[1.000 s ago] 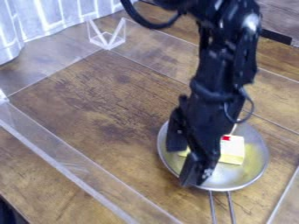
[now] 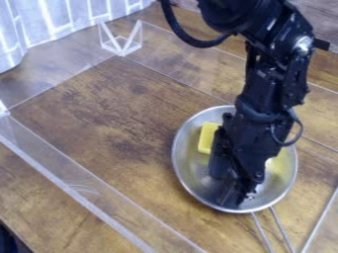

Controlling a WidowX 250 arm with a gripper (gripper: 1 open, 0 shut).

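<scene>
A metal pan (image 2: 195, 182) with wire handles sits on the wooden table at the right. My black gripper (image 2: 239, 168) reaches down into it from above, its lower parts inside the pan. A yellow block (image 2: 208, 135) is in the pan, mostly hidden behind the gripper. The fingers are dark and overlap, so whether they hold the block cannot be told.
Bare wooden table (image 2: 99, 119) fills the left side, crossed by clear strips. A small clear wire stand (image 2: 121, 38) stands at the back left, near a white curtain (image 2: 34, 20).
The gripper has turned and lowered into the pan. The yellow block is now more hidden at its right and shows more on the left. The pan has shifted slightly left.
</scene>
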